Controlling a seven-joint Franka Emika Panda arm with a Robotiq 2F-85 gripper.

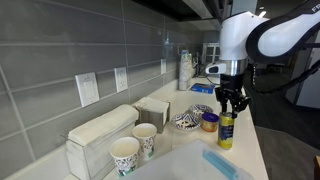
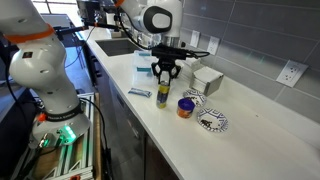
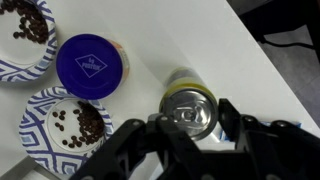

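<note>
A yellow-green cylindrical container with a silver lid stands upright on the white counter. My gripper is directly over it, its fingers around the round lid at the top. The fingers are shut on the container's top. In the second exterior view the same container stands near the counter's front edge, the gripper above it.
Beside the container stands a blue-lidded jar. Patterned bowls holding dark beans lie close by. Paper cups, a light-blue item and a white box are also on the counter.
</note>
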